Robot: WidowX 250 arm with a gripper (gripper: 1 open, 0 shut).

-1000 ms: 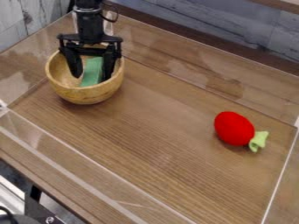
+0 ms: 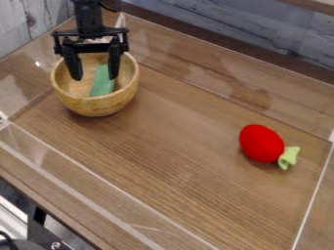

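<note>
A yellow wooden bowl point(image 2: 93, 104) stands at the upper left of the table, with a green object point(image 2: 104, 83) inside it. My black gripper point(image 2: 93, 71) hangs over the bowl from the top, its fingers spread apart and reaching down at the bowl's left and middle, beside the green object. Whether the fingertips touch anything is unclear.
A red object point(image 2: 261, 144) with a light green end lies at the right of the wooden table point(image 2: 170, 186). The middle and front of the table are clear. A pale wall runs along the upper left, and a dark cable shows at the lower left.
The gripper has shifted left and a little up over the bowl, uncovering more of the green object. The red object has not moved.
</note>
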